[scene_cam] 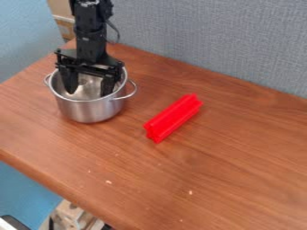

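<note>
A steel pot [92, 108] with two side handles sits on the wooden table at the left. My black gripper [90, 83] reaches down into the pot from above, its fingers spread open on either side of the pot's interior. The pot's inside is partly hidden by the gripper, and I cannot tell what, if anything, lies in it. To the right of the pot lies a red oblong block [173, 118], apart from it.
The wooden table [228, 180] is clear to the right and in front. A grey padded wall [228, 45] runs along the back, and the table's edge drops away at the lower left.
</note>
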